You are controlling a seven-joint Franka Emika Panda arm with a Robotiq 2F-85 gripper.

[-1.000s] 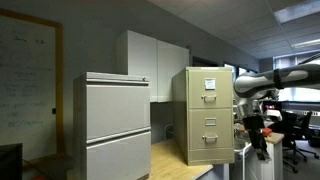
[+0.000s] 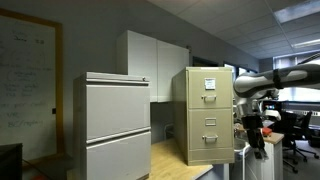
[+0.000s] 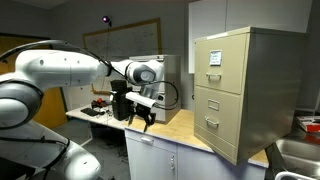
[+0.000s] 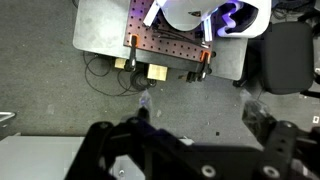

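A tan two-drawer filing cabinet [image 2: 209, 115] stands on a wooden counter, both its drawers closed. To its left in the first exterior view is a light grey cabinet [image 2: 116, 115], also closed. My gripper points down over the floor, its fingers wide apart and nothing between them. In the second exterior view the gripper [image 3: 140, 118] hangs left of the tan cabinet [image 3: 222, 95], clear of it and in front of the counter's edge.
The wooden counter [image 3: 178, 126] has bare room in front of the grey cabinet. White drawers [image 3: 150, 155] lie beneath it. Below the wrist, the robot's metal base plate [image 4: 100, 28], cables and a black chair [image 4: 285, 57] show around open floor [image 4: 60, 105].
My gripper has shifted very slightly to the left in the first exterior view. Both cabinets stand as before.
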